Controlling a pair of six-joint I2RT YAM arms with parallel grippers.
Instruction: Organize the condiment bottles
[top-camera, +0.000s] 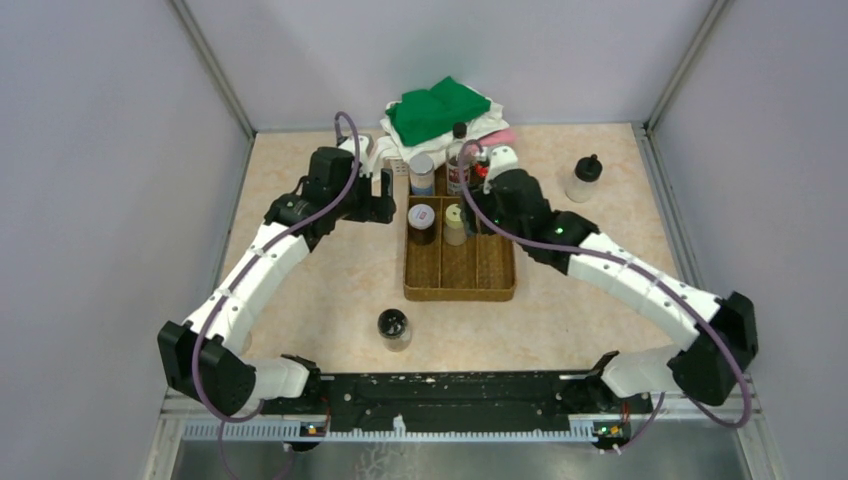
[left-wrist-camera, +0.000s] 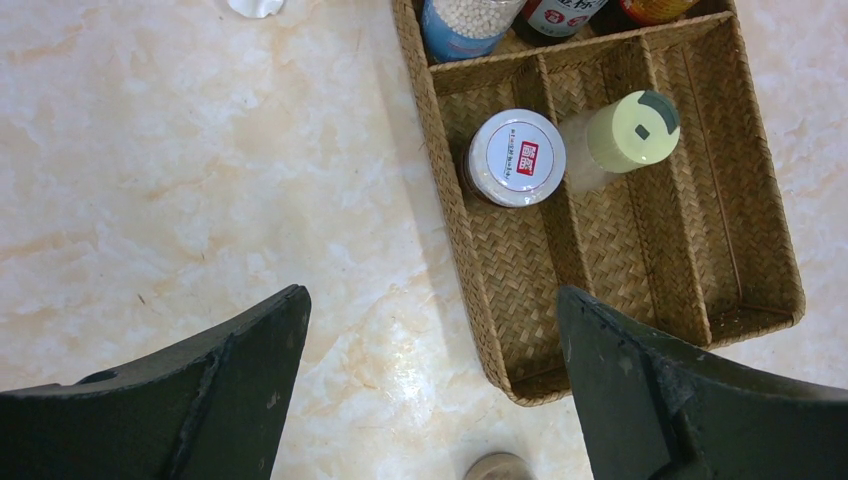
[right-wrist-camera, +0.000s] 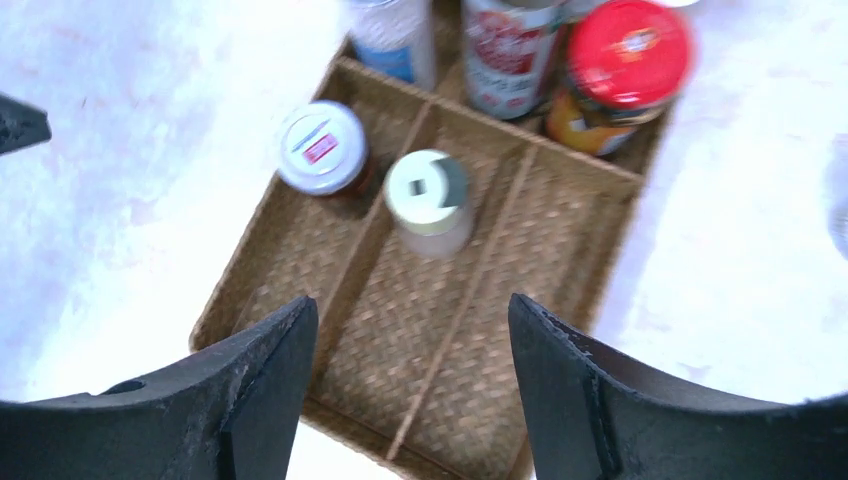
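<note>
A woven organizer (top-camera: 459, 293) holds a white-capped jar (top-camera: 421, 218) in its left compartment and a yellow-capped shaker (top-camera: 454, 222) in the middle one. Its back section holds a white-lidded container (top-camera: 421, 172), a tall bottle (top-camera: 457, 170) and a red-lidded jar (right-wrist-camera: 625, 55). Outside stand a black-lidded jar (top-camera: 394, 329) at front and a black-topped bottle (top-camera: 584, 178) at right. My left gripper is open and empty, left of the organizer. My right gripper hangs above it, fingers apart with nothing between; that view is blurred.
A basket with green, white and pink cloths (top-camera: 440, 110) sits at the back. The table (top-camera: 310, 320) is clear left of the organizer and at front right.
</note>
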